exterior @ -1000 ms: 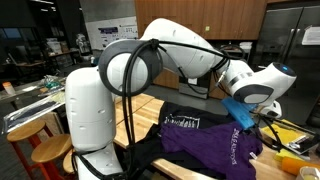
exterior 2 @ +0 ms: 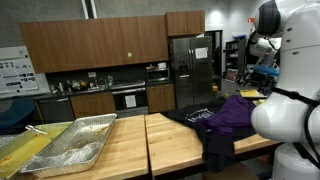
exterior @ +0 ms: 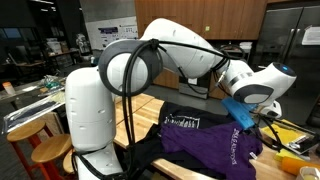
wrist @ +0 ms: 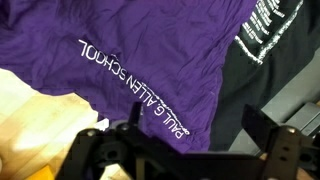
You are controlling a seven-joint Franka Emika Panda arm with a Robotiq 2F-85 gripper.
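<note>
A purple cloth with white lettering (wrist: 150,60) lies spread and wrinkled on the table; exterior view 1 shows the same purple cloth (exterior: 205,140) below the arm. Under and beside it lies a black cloth with white print (wrist: 285,55), whose dark folds also reach the table's near edge. My gripper hangs above the purple cloth, its two dark fingers wide apart at the bottom of the wrist view. It is open, with nothing held between the fingers. In exterior view 2 the purple cloth (exterior 2: 232,115) is partly hidden by the arm.
Yellow items (exterior: 293,163) and a tray sit at the table's right side in exterior view 1. Foil-lined trays (exterior 2: 75,140) stand at the left in exterior view 2. Bare wooden table (exterior 2: 125,150) lies between them and the cloths. Stools (exterior: 50,150) stand at the left.
</note>
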